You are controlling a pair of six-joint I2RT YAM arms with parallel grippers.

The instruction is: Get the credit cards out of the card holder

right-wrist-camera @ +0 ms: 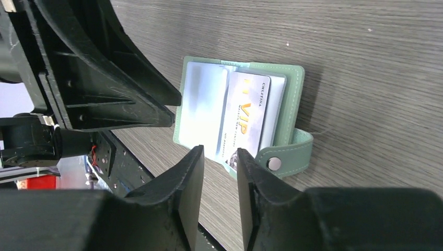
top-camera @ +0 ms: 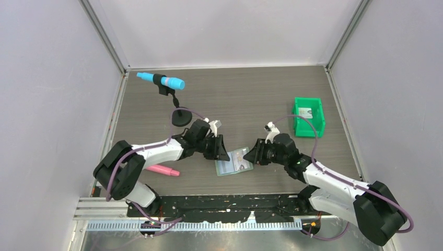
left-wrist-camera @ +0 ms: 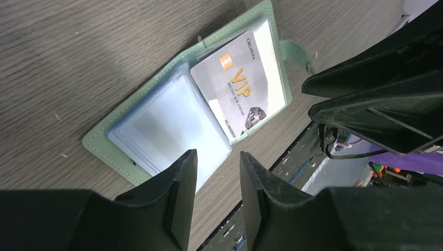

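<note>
The open light-green card holder (top-camera: 222, 170) lies flat between my grippers. Its blue-white sleeve is on one half; a silver VIP card sits on the other, also facing up in the right wrist view (right-wrist-camera: 243, 112). The strap with a snap (right-wrist-camera: 287, 159) is at the right side. My left gripper hovers over the sleeve side, part open, with nothing between its fingertips. My right gripper is part open beside the card half, low over the holder, with nothing seen held.
A green bin (top-camera: 318, 125) with a card inside stands at the back right. A blue cylinder (top-camera: 172, 82) on a black stand is at the back left, a pink tube (top-camera: 170, 172) at front left. The back middle is clear.
</note>
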